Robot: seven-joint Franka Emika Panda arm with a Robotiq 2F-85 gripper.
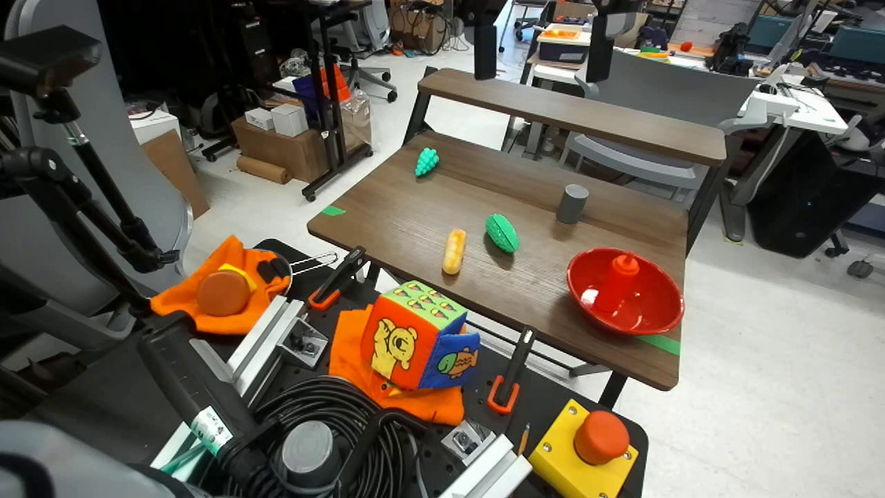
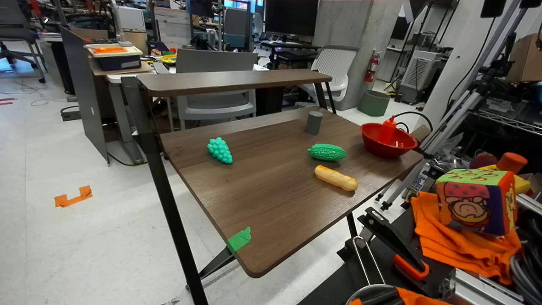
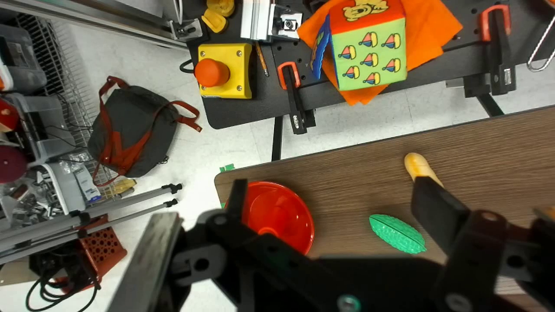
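High over the desk, my gripper stands open, its dark fingers wide apart with nothing held between them. Only its fingertips show at the top edge of both exterior views. Far below on the brown desktop (image 1: 382, 199) sits a red bowl (image 1: 581, 292) with a red squeeze bottle (image 1: 618, 286) inside. A green, ridged vegetable-like toy (image 1: 502, 233) lies near the desk's middle, beside a yellow bread-like stick (image 1: 453, 252). Toward the far left corner rests a teal grape-like bunch (image 1: 426, 162). A grey cylinder (image 1: 572, 203) stands upright toward the back; the wrist view does not show it clearly.
A raised shelf (image 2: 233, 81) spans the desk's back edge. Along the front, a black bench carries a soft picture cube (image 1: 419, 340) on orange cloth, clamps and a yellow box with a red button (image 1: 583, 452). The desktop's left half is mostly bare.
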